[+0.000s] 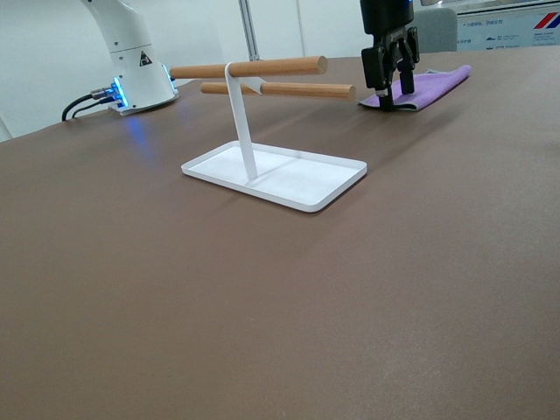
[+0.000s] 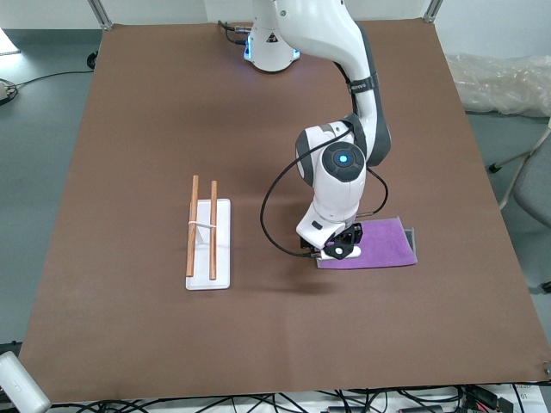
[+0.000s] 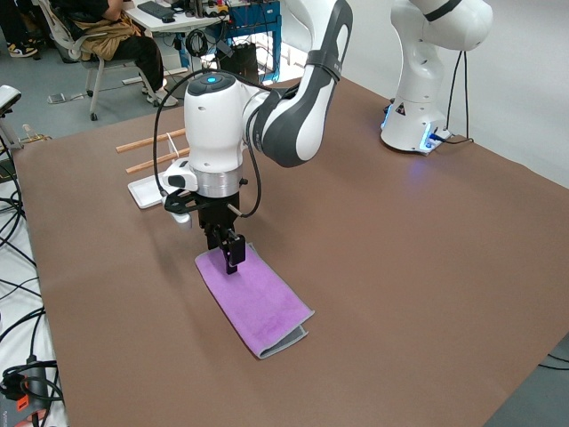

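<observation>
A folded purple towel with a grey edge [image 2: 383, 243] lies flat on the brown table, also in the top view [image 1: 437, 86] and right view [image 3: 262, 311]. The black gripper [image 1: 395, 92] points down at the towel's near end, its tips at or just on the cloth; in the right view the gripper [image 3: 231, 262] is at the towel's upper end. Whether its fingers hold any cloth is unclear. A white rack with two wooden bars [image 2: 213, 232] stands apart on a white tray [image 1: 289, 179].
The arm's white base [image 2: 269, 52] sits at the back of the table [image 2: 129, 129]. Cables [image 2: 370, 400] run along the front edge, beside a white cylinder [image 2: 21, 383]. Much of the tabletop is bare around the rack and towel.
</observation>
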